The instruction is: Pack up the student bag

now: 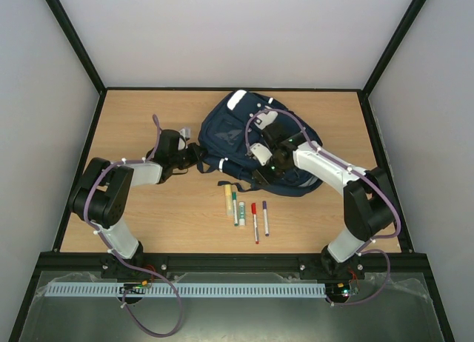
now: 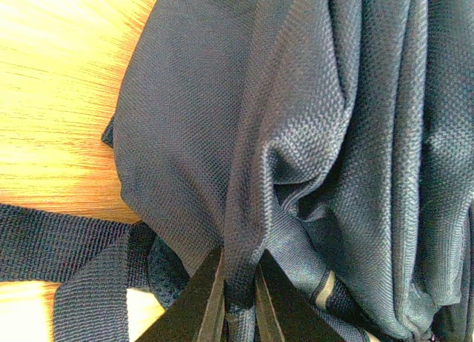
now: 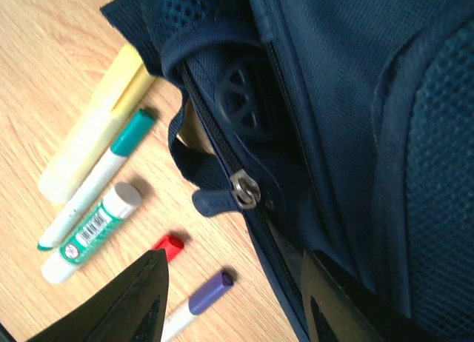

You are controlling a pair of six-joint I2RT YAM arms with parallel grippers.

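A navy backpack (image 1: 222, 127) lies on the wooden table. My left gripper is shut on a fold of its fabric at the bag's left end. Over the bag's front edge, my right gripper is open, above a zipper with a metal pull (image 3: 244, 188). In front of the bag lie a yellow highlighter (image 3: 85, 142), a teal-capped marker (image 3: 89, 194), a glue stick (image 3: 89, 235), a red-capped marker (image 1: 255, 223) and a purple-capped marker (image 3: 204, 297).
The table (image 1: 133, 209) is bare at front left and back left. Dark frame edges and pale walls surround it.
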